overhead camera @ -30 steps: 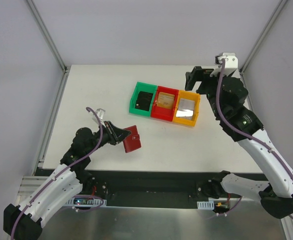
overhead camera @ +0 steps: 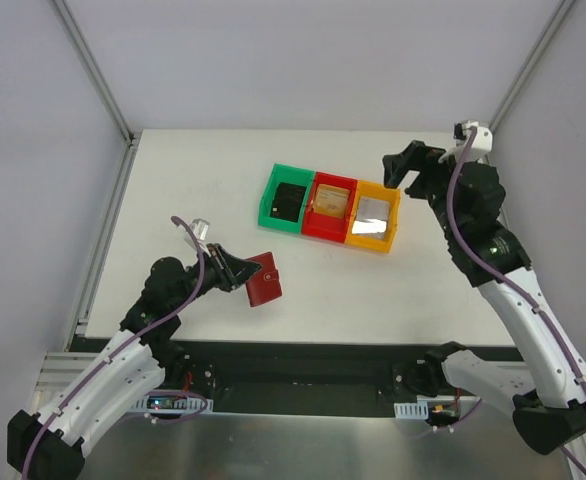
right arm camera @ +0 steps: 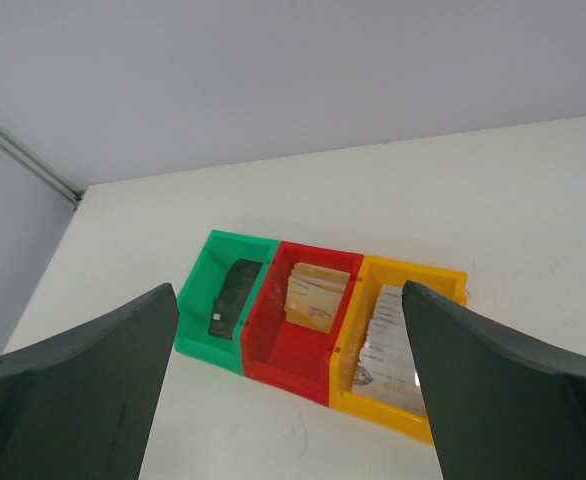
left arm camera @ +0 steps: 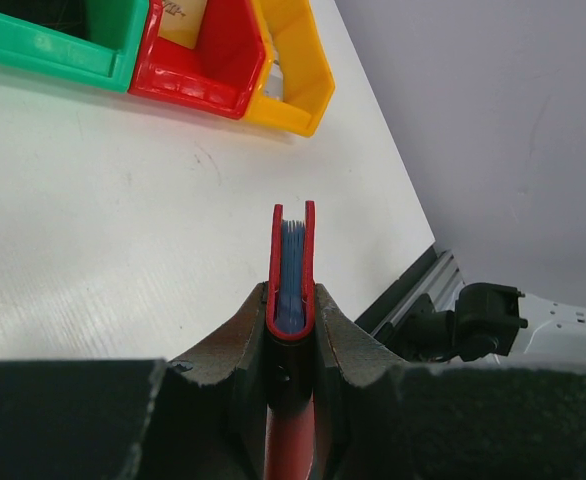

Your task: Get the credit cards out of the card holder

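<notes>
A dark red card holder [overhead camera: 264, 283] is gripped at one side by my left gripper [overhead camera: 246, 271], left of the table's middle. In the left wrist view the holder [left arm camera: 277, 260] stands on edge between the fingers, its red covers slightly parted with a stack of thin bluish-grey leaves between them; single cards cannot be made out. My right gripper [overhead camera: 403, 172] is raised at the table's back right, beyond the yellow bin. Its fingers [right arm camera: 83, 385] stand wide apart in the right wrist view, with nothing between them.
Three joined bins sit at the back middle: green [overhead camera: 265, 212] with dark cards, red [overhead camera: 323, 228] with tan cards, yellow [overhead camera: 391, 215] with white or silvery cards. Bare white table [overhead camera: 373, 300] lies in front of them.
The right arm has shifted a little right and forward, away from above the yellow bin's back, its gripper staying raised. My left gripper and the card holder have kept still.
</notes>
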